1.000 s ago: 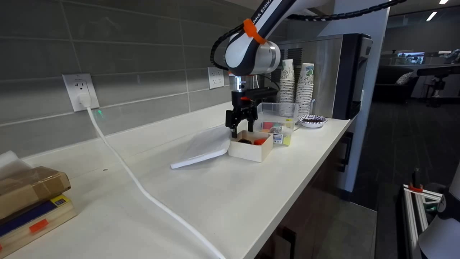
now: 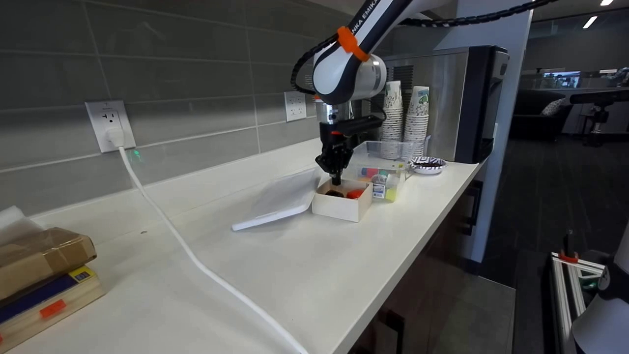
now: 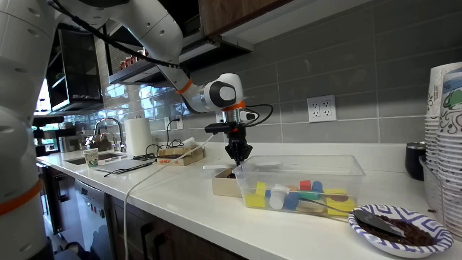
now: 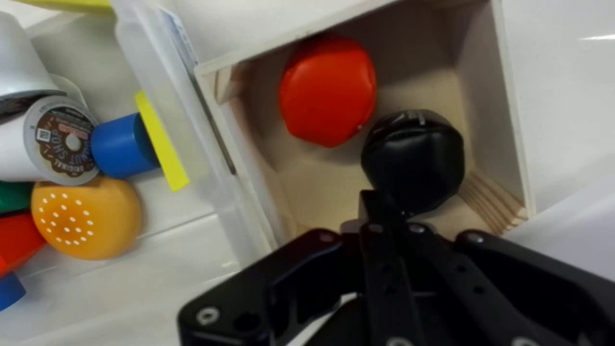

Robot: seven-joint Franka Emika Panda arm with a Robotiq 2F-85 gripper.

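In the wrist view, a black round pod (image 4: 416,158) and a red round pod (image 4: 328,89) lie inside a pale wooden box (image 4: 513,109), the red one closer to the clear bin. My gripper is shut over the box, its fingertips overlapping the near edge of the black pod in that view. Nothing shows between the fingers, and whether they touch the pod I cannot tell. From exterior view 1 the gripper (image 2: 336,182) points straight down at the back of the box (image 2: 337,206).
A clear plastic bin (image 3: 303,173) of coloured blocks and pods stands right beside the box. On its other side leans a white lid (image 2: 277,197). A patterned bowl (image 3: 368,236) and stacked cups (image 2: 392,118) are beyond the bin. The front counter has a white cable across it and books and a package at the left.
The gripper's fingers were spread wide over the box one second ago and have come together. The hand has shifted slightly. Both pods remain in the box.
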